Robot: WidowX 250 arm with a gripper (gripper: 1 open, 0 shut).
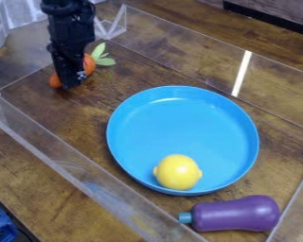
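My black gripper (72, 71) is low at the upper left, over an orange carrot (88, 65) with green leaves (99, 55). It partly hides the carrot, and I cannot see clearly whether its fingertips are open or shut. A blue plate (180, 119) sits at the centre right, with a yellow lemon (177, 172) on its near part.
A purple eggplant-like toy (237, 215) lies at the lower right, below the plate. Clear walls (65, 154) bound the wooden surface. A blue object (0, 228) is at the lower left corner. The floor between gripper and plate is free.
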